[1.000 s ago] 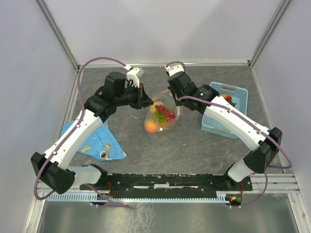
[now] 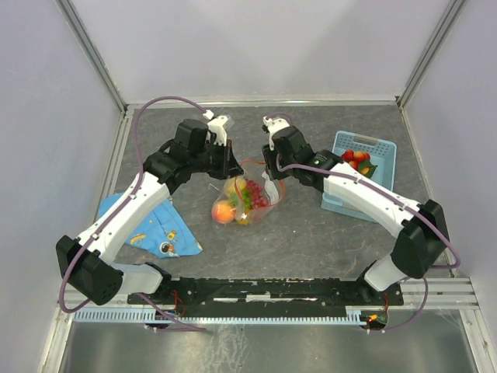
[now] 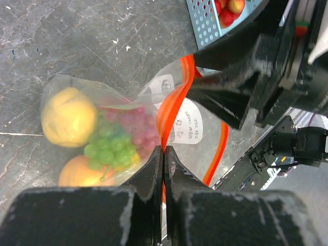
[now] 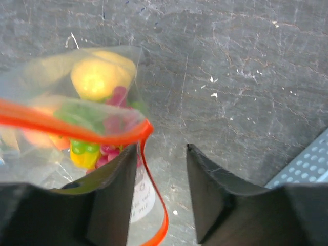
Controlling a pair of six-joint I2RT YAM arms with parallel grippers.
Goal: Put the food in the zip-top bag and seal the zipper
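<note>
The clear bag (image 2: 247,210) with orange zipper holds a lemon (image 3: 68,117), an orange (image 3: 82,171), green grapes (image 3: 105,151), red grapes (image 2: 256,193) and a yellow pepper (image 4: 84,156). My left gripper is shut on the bag's orange zipper edge. My right gripper stands part open at the bag's rim; in the right wrist view the orange edge runs by its left finger, and whether it touches is unclear.
A blue basket (image 2: 357,208) with red and other produce (image 2: 357,160) is on the right. A blue cloth bag (image 2: 163,233) lies at the left. Grey table is clear in front of the bag.
The bag has swung down and left compared with a second ago, the orange now farther left. The left arm has shifted slightly; the right gripper has moved slightly.
</note>
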